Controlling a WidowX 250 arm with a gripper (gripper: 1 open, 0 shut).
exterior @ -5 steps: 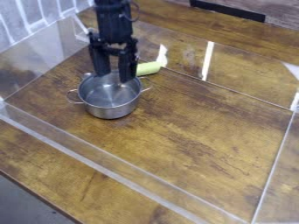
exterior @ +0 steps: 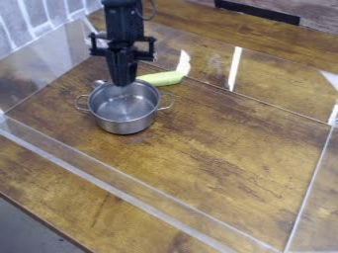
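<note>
My black gripper (exterior: 123, 79) hangs just above the back part of a steel pot (exterior: 125, 117) with two side handles, left of centre on the wooden table. Its fingertips are close together and look shut; I see nothing held between them. A pale green elongated object (exterior: 165, 77), like a corn cob or vegetable, lies behind and right of the pot, partly near the gripper.
Clear plastic panels (exterior: 264, 97) edge the work area on several sides. The wooden table (exterior: 218, 173) is bare to the right of and in front of the pot. A dark strip runs along the back right.
My gripper has risen slightly over the pot since about a second ago. The pot has turned slightly, its left handle now further back.
</note>
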